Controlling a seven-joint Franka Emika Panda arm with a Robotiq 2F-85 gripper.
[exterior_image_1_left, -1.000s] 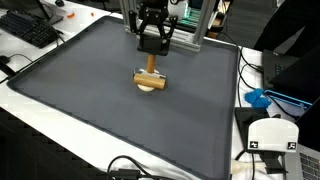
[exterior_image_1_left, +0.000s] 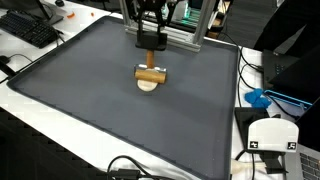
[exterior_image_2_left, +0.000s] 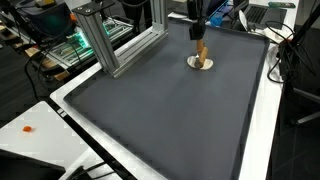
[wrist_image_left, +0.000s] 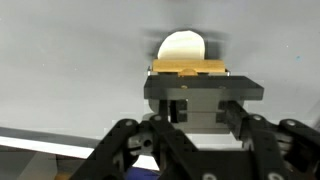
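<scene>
A wooden mallet-like piece (exterior_image_1_left: 150, 75), with a barrel-shaped head and a thin handle, hangs head down from my gripper (exterior_image_1_left: 152, 47). The fingers are shut on the upper part of its handle. Beneath and slightly in front of the head lies a round pale disc (exterior_image_1_left: 147, 86) on the table. In the second exterior view the wooden head (exterior_image_2_left: 201, 48) is seen end-on over the disc (exterior_image_2_left: 205, 65); whether they touch I cannot tell. Looking down from the wrist, the disc (wrist_image_left: 181, 45) shows beyond the head (wrist_image_left: 188, 67), and the dark block between the fingers hides the handle.
Grey table surface (exterior_image_1_left: 120, 120) is clear around the disc. A silver-grey frame-like structure (exterior_image_2_left: 128, 52) stands at one table edge. A keyboard (exterior_image_1_left: 28, 30), a blue object (exterior_image_1_left: 257, 98) and a white device (exterior_image_1_left: 272, 135) lie off the grey surface.
The gripper and wooden piece have shifted slightly up in the picture. The head, slanted before, now looks nearly level, and more of the disc shows below it.
</scene>
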